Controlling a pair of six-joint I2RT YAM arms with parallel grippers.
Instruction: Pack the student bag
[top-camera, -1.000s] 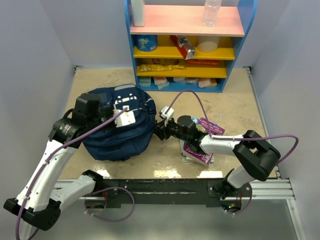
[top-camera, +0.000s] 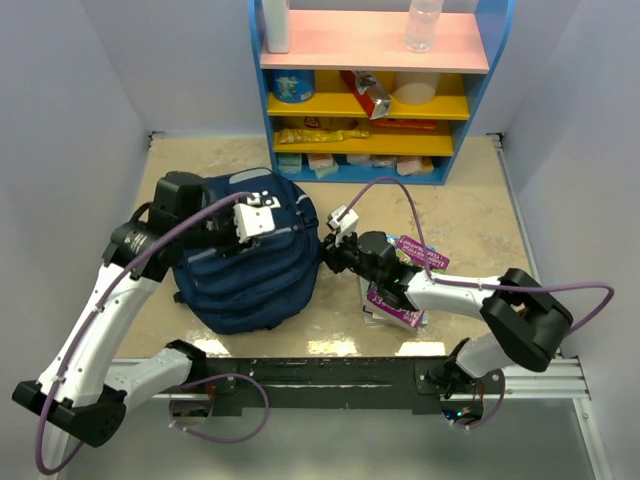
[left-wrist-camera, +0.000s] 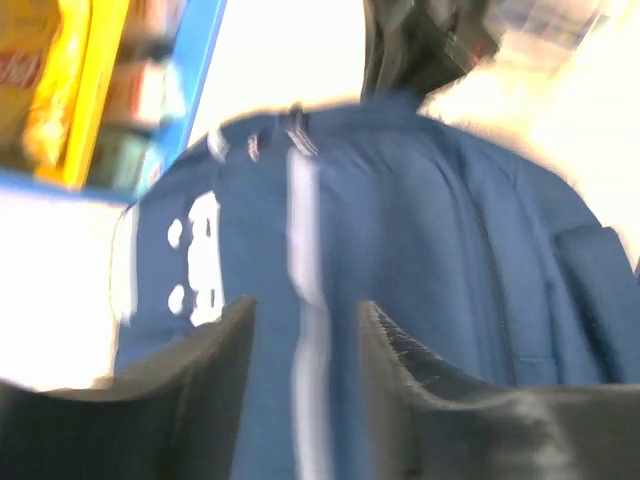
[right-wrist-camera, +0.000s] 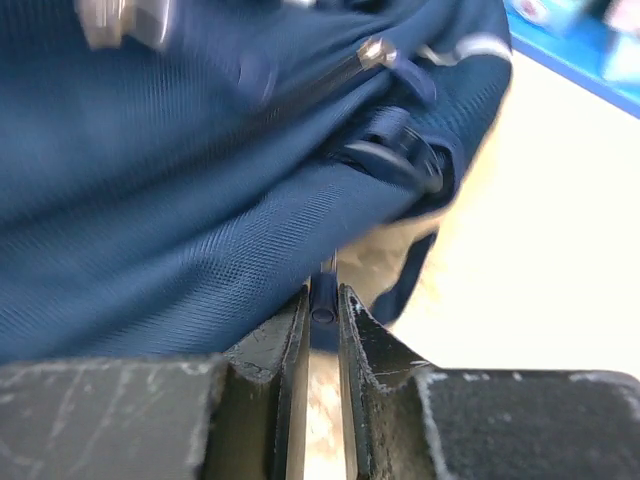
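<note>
The navy blue bag (top-camera: 255, 290) lies on the left half of the table, its surface bulging and creased. Over its upper part, my left gripper has its fingers parted, with only bag cloth and a pale stripe beneath them. At the bag's right side is my right gripper. Its fingers are close together, with a small dark zipper pull (right-wrist-camera: 323, 296) pinched between the tips, just under the bag's edge. The bag's inside cannot be seen.
Behind the bag stands a colourful shelf (top-camera: 370, 100) with packets, a red box (top-camera: 366, 93) and a clear bottle (top-camera: 423, 25). Purple-covered books (top-camera: 395, 308) lie beneath the right arm. Bare table shows at the front middle and far right.
The bag has shifted slightly right and toward the front edge. My left gripper has moved a little up and right over it; my right gripper has edged right.
</note>
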